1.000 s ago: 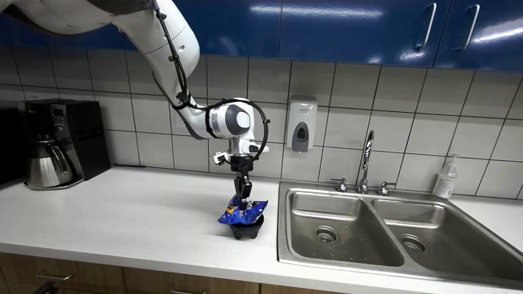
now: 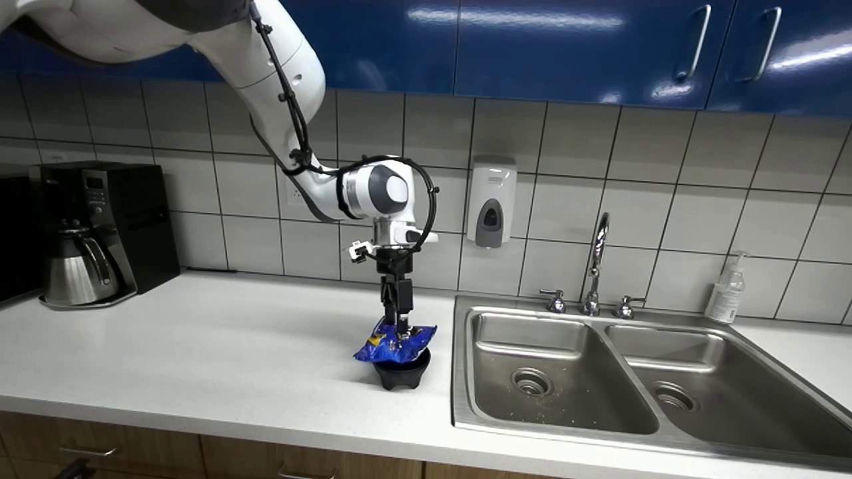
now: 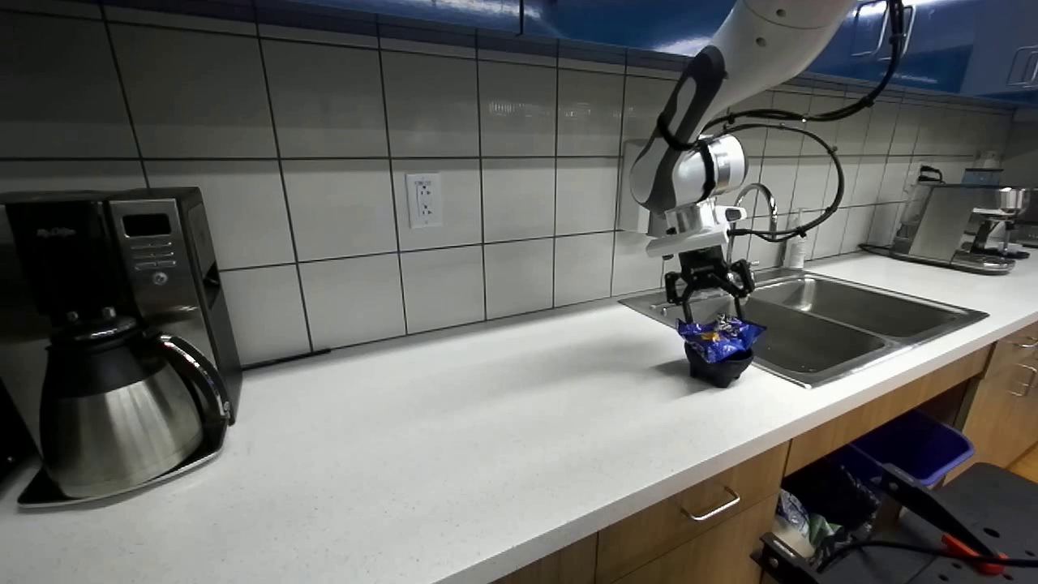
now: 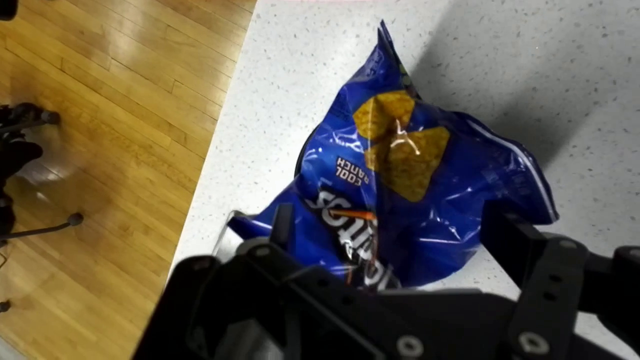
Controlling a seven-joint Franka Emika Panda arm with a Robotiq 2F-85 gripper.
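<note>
A blue chip bag (image 4: 414, 150) reading "Cool Ranch" lies across the top of a small black bowl (image 2: 403, 374), spreading past its rim. In the second exterior view the bag (image 3: 722, 337) sits on the bowl (image 3: 718, 368) with its corners sticking out. Directly over the bag is my gripper (image 3: 713, 315), pointing down and open. From the wrist, its two black fingers (image 4: 502, 240) stand wide apart with the bag beneath and between them, unpinched. Most of the bowl's inside is hidden by the bag.
The double steel sink (image 2: 559, 375) lies just right of the bowl, its faucet (image 2: 596, 263) behind. A coffee maker (image 3: 165, 282) with a steel carafe stands at the counter's far left. White counter (image 2: 215, 335) between is clear.
The gripper has risen a little, and its fingers look farther apart. The bag has stayed on the bowl, almost unmoved.
</note>
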